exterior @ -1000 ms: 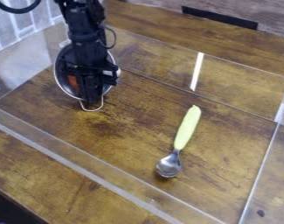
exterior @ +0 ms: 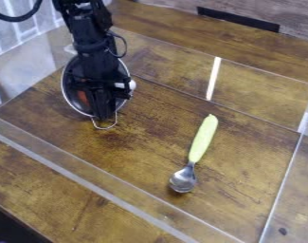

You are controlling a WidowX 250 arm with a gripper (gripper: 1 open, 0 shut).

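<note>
My black gripper (exterior: 103, 102) is lowered at the left of the clear-walled tray, over a round white-rimmed container (exterior: 73, 91) with something orange-red inside. The arm hides much of the container, and the fingertips are too dark and crowded to make out clearly. A spoon (exterior: 203, 140) with a pale yellow-green handle and metal bowl lies apart at the right, on the wooden floor.
Clear tray walls (exterior: 297, 180) enclose the work area. A white strip (exterior: 214, 78) is at the back. The middle and front of the wooden surface are free.
The gripper has shifted very slightly within the same spot at the container. The spoon has not moved.
</note>
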